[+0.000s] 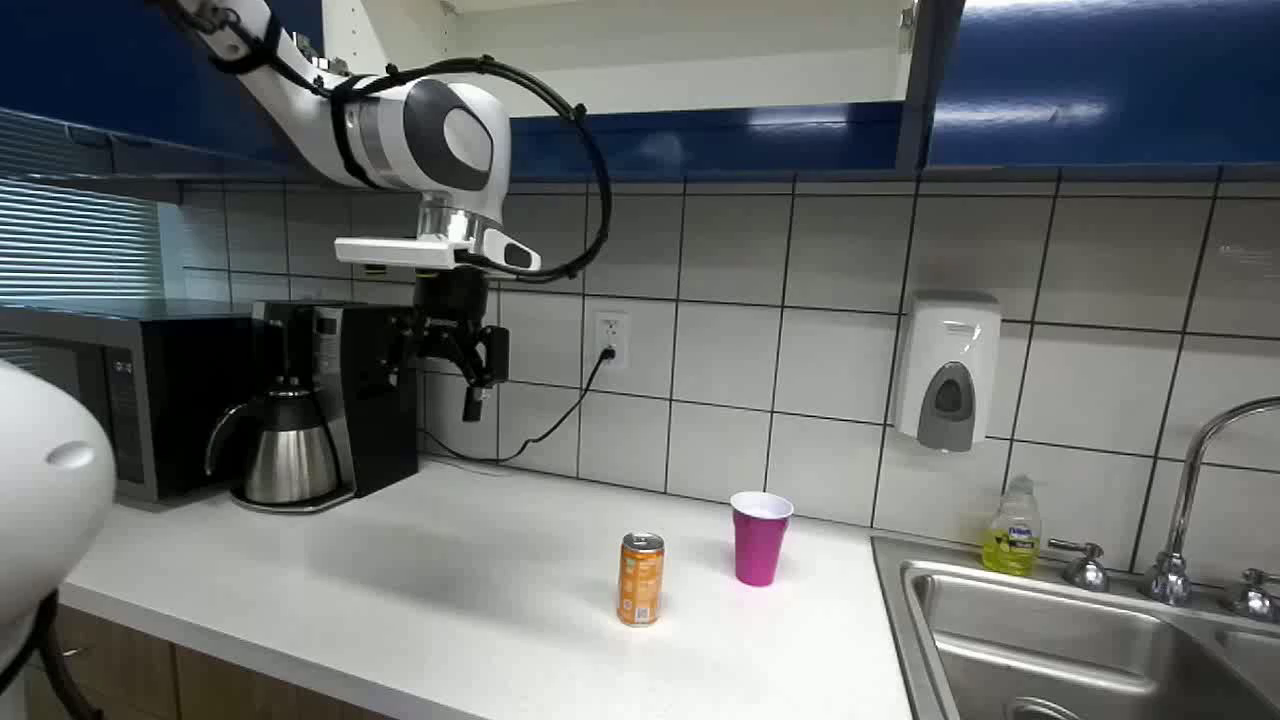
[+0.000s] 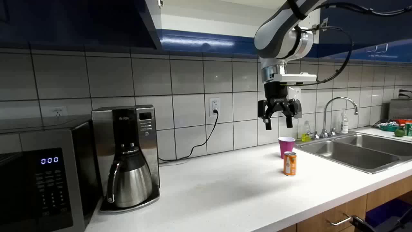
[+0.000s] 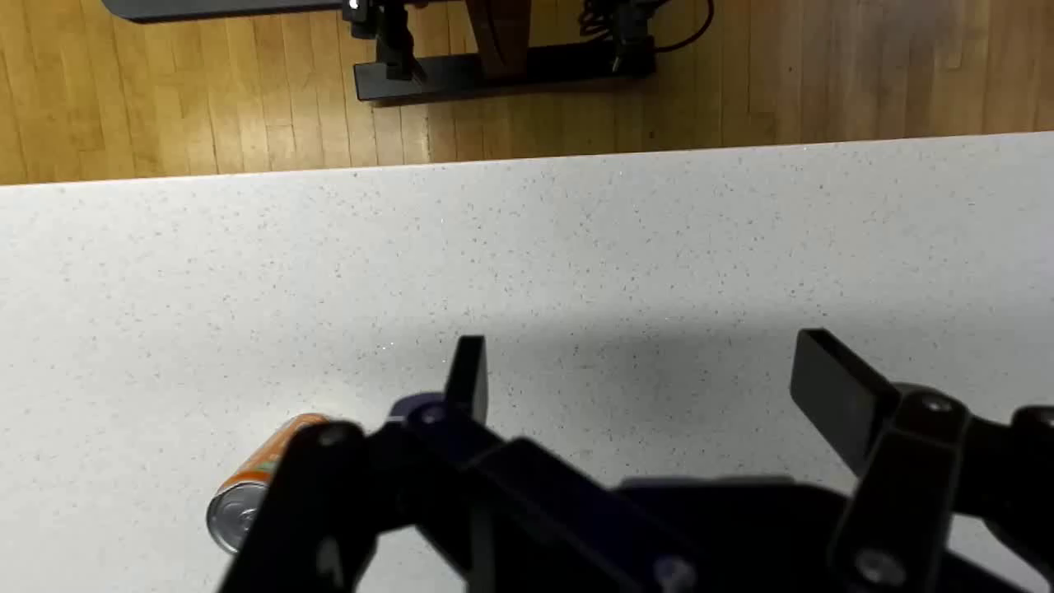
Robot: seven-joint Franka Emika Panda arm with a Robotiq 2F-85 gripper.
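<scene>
An orange can (image 1: 641, 581) stands upright on the white counter, with a magenta cup (image 1: 758, 540) behind it and to its right, mouth up. In exterior view 2 the can (image 2: 290, 164) overlaps the lower part of the cup (image 2: 286, 145). High above the counter hangs my gripper (image 2: 278, 123), fingers pointing down and spread apart. Its open fingers have only bare counter beneath them in the wrist view, where the gripper partly covers the can (image 3: 252, 481) at lower left. The cup is out of the wrist view.
A coffee maker (image 2: 145, 127) with a steel carafe (image 2: 133, 181) and a microwave (image 2: 50, 174) occupy the left end. At the right are a sink (image 1: 1080, 636), a faucet (image 1: 1188, 492) and a soap bottle (image 1: 1014, 528). An open cabinet is overhead. The middle counter (image 1: 456, 576) is clear.
</scene>
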